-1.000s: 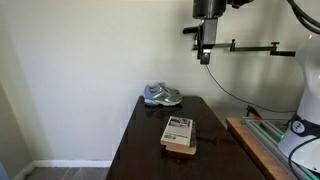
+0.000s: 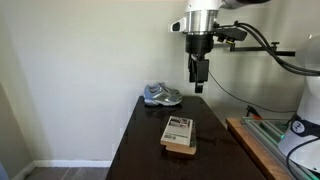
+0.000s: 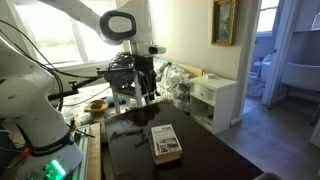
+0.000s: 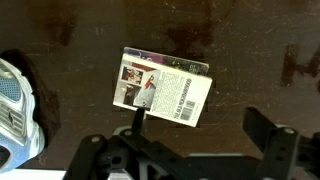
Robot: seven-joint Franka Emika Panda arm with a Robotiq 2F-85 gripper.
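On the dark table lies a white-covered book or case (image 2: 178,131) with a picture and a barcode (image 4: 163,89). A darker edge shows beneath it, perhaps a second book (image 4: 168,59); the pile looks thick in exterior view 2 (image 3: 165,143). My gripper (image 2: 199,91) hangs well above the table, up and to the right of the pile in exterior view 1. In the wrist view, its fingers are wide apart with nothing held between them, and the pile lies below, mostly ahead of the left finger (image 4: 138,120).
A grey shoe (image 2: 162,95) sits at the table's far end, also at the left edge of the wrist view (image 4: 14,115). Bare dark tabletop (image 3: 205,150) surrounds the pile. A white cabinet (image 3: 213,103) stands behind the table.
My gripper has come down and slightly left in exterior view 1 during the last second. The books and the shoe have stayed where they were.
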